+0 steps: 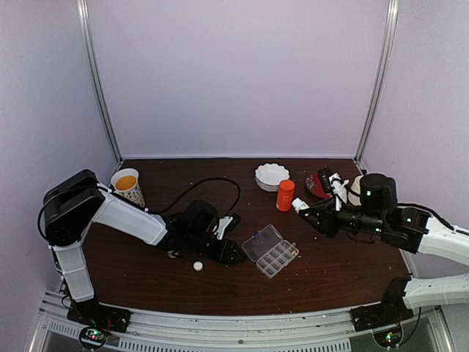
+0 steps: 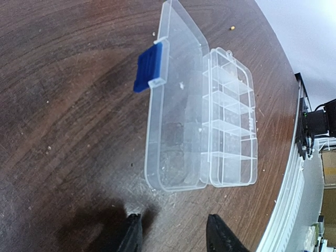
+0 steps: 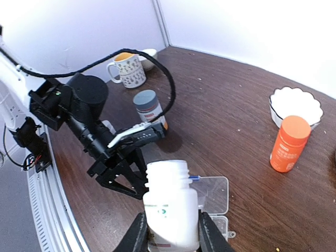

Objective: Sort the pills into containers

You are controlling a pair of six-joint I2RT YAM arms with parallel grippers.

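Observation:
A white bottle (image 3: 172, 210) without a cap is held in my right gripper, which is shut on its lower body; its threaded neck points up in the right wrist view. In the top view that bottle (image 1: 299, 205) is up off the table, right of the orange-red bottle. The clear pill organizer (image 1: 278, 259) lies with its lid (image 2: 176, 121) swung back; small pale bits show in its far compartment. My left gripper stands part open beside the lid, nothing between its fingers. One tiny yellowish pill (image 2: 232, 28) lies on the table past the organizer.
A white cap (image 1: 198, 266) lies near the left arm. Orange-red bottle (image 1: 286, 196), white fluted bowl (image 1: 272, 176), red bowl (image 1: 316, 186) and patterned mug (image 1: 127, 188) stand farther back. A grey-lidded bottle (image 3: 149, 107) is behind the left arm. The table's front right is clear.

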